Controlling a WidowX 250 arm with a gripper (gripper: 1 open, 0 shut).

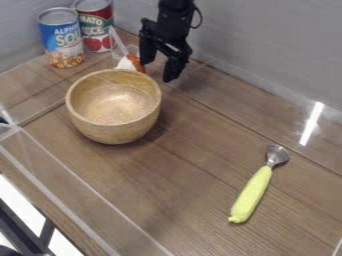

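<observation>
The black gripper (163,52) is at the back of the table, its fingers spread open, just right of a small white and orange item (130,63). A wooden bowl (114,112) sits in front of it. A yellow-handled utensil (251,192) with a metal end lies at the front right.
An Alpha soup can (63,40) and a red-labelled can (98,25) stand at the back left against the wall. The middle and right of the wooden table (187,180) are mostly clear.
</observation>
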